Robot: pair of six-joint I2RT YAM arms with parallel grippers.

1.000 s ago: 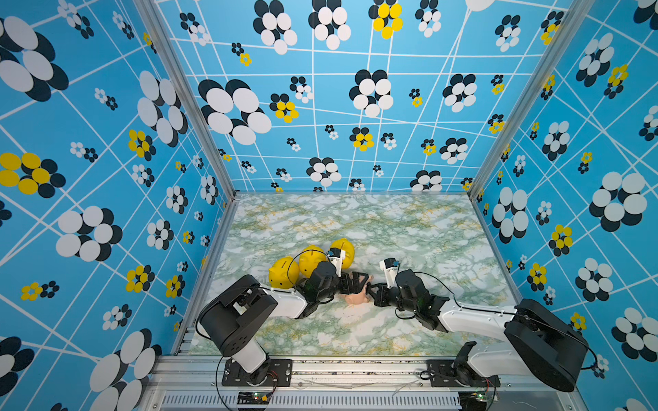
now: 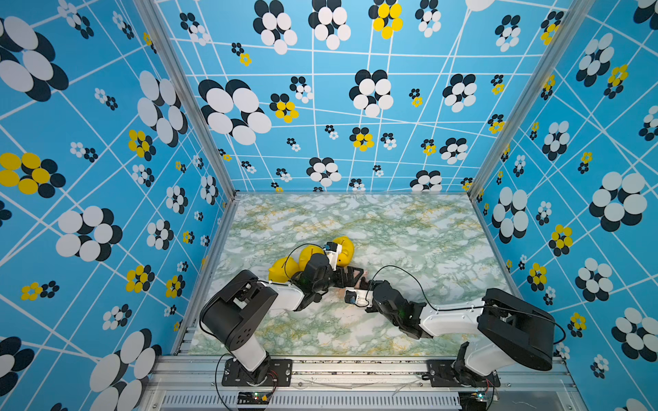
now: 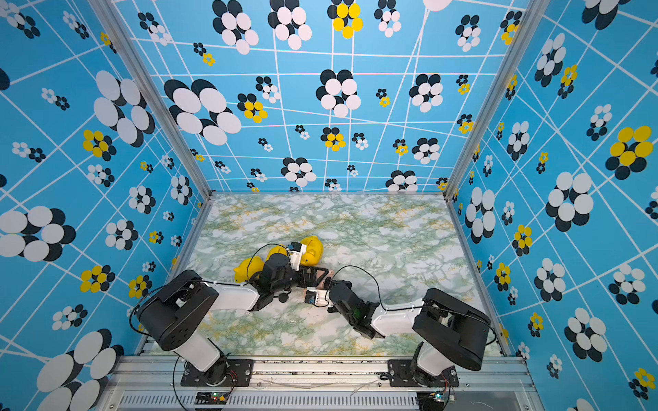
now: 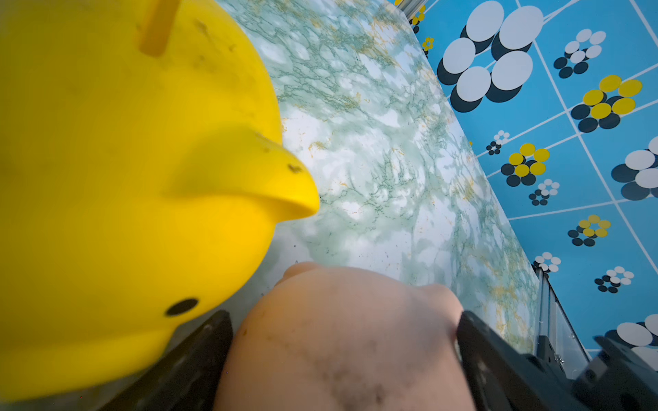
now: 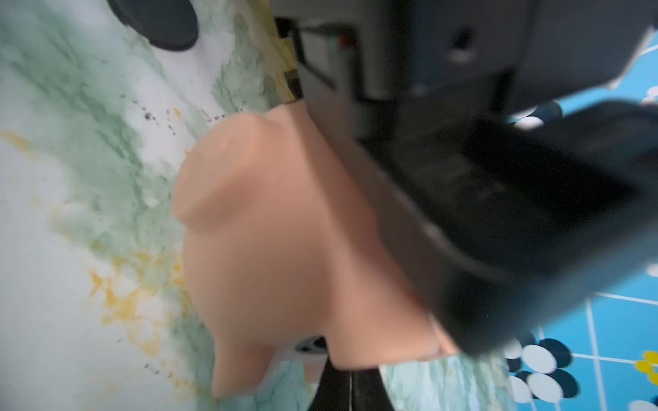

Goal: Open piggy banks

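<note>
A pink pig-shaped bank [image 5: 253,260] is tilted, its underside partly turned toward the right wrist camera. A plug with a pale rim [image 5: 312,345] shows on its belly between the legs. My left gripper is open, its fingers on either side of the pig's body. Right at the belly plug, my right gripper is shut with nothing seen between its fingertips. Whether those tips touch the plug cannot be told. Three yellow banks stand together: a left one [image 2: 281,270], a middle one [image 2: 309,256] and a duck with a beak [image 4: 102,171].
The duck stands close beside my left gripper. Both hands are crowded together at the pig. A dark round piece [image 5: 164,20] is at the right wrist view's top left. Free tabletop [image 2: 411,233] stretches to the back and right.
My right gripper has swung left and turned, reaching in under the pig. The pig, visible from above earlier, is now mostly covered by the hands. The left arm has shifted only slightly.
</note>
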